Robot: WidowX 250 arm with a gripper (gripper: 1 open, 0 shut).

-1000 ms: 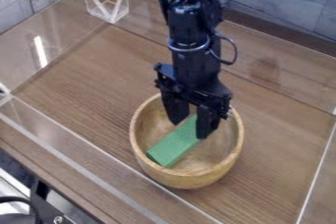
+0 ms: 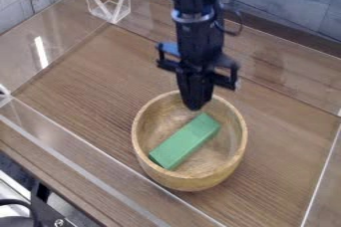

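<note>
A tan round bowl (image 2: 154, 171) sits on the wooden table with a green rectangular block (image 2: 184, 141) lying inside it, tilted diagonally. My black gripper (image 2: 193, 84) hangs above and just behind the bowl's back rim, apart from the block. Its fingers look empty; how far they stand apart is hard to make out.
The wooden table (image 2: 80, 82) is clear to the left and right of the bowl. A small clear V-shaped plastic piece (image 2: 110, 4) stands at the back left. White edges border the surface.
My gripper has risen and moved back from over the block inside the bowl to behind the back rim. The block and bowl look unmoved.
</note>
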